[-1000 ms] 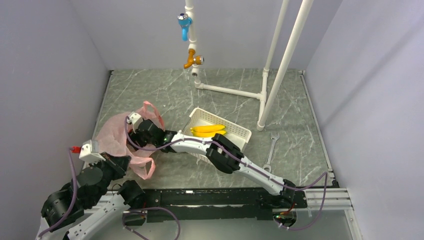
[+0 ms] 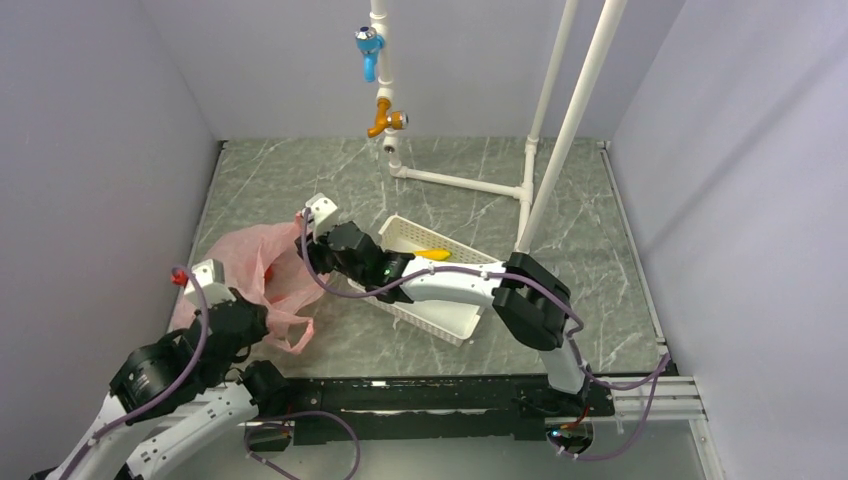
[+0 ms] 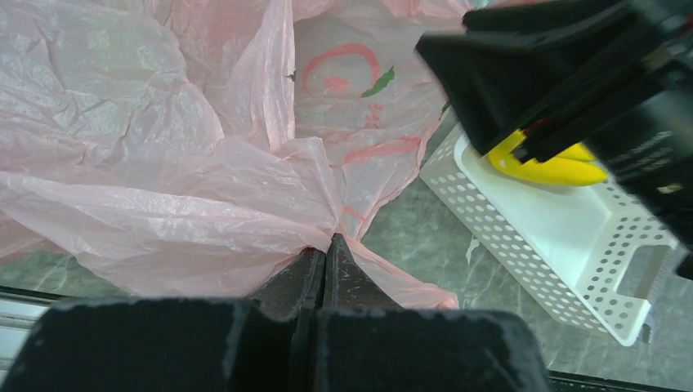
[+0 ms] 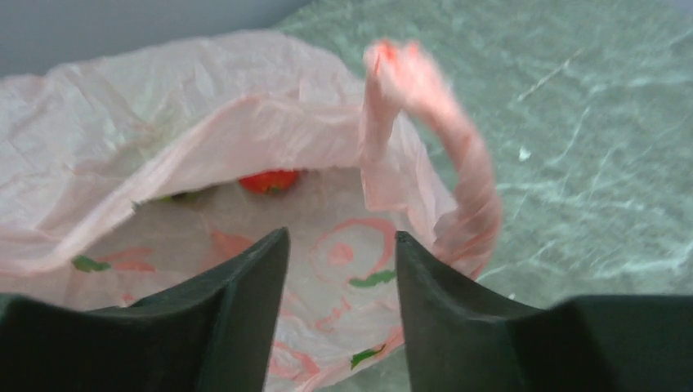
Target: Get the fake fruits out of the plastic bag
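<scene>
The pink plastic bag [image 2: 250,250] lies at the left of the counter. In the left wrist view my left gripper is shut on a gathered fold of it. My right gripper [image 2: 310,240] hovers at the bag's upper right, fingers apart, with the open bag below it. Inside the bag a red fruit [image 4: 270,180] shows under a fold, with something green beside it, partly hidden. Yellow bananas [image 3: 539,170] lie in the white basket.
The basket [image 2: 460,335] sits right of the bag, under the right arm. White pipes [image 2: 455,182] with two taps stand at the back. The counter [image 2: 250,170] is clear behind the bag.
My right gripper has risen out of the bag and moved toward the upper right. My left gripper has shifted slightly right and up in the top view.
</scene>
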